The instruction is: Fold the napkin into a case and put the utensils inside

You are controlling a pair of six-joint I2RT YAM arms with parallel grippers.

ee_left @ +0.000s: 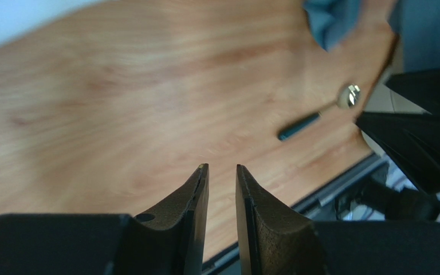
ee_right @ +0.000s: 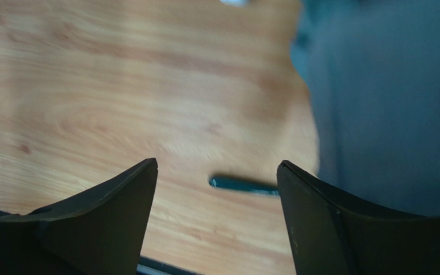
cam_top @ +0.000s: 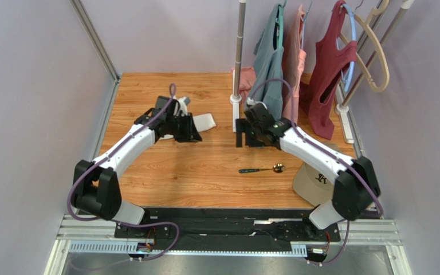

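The white napkin (cam_top: 204, 122) lies on the table, partly hidden beneath my left gripper (cam_top: 188, 135), which is raised above it and part open in the left wrist view (ee_left: 222, 172). A spoon with a dark green handle (cam_top: 248, 171) lies near the front centre-right; its handle (ee_right: 240, 184) shows below my right gripper, whose fingers stand apart with nothing visible between them. In the top view my right gripper (cam_top: 245, 134) is above the table, right of the napkin.
A clothes rack with hanging garments (cam_top: 268, 57) fills the back right, with blue cloth close to my right gripper. A cap (cam_top: 311, 186) lies at the front right. The front-left table (cam_top: 159, 180) is clear.
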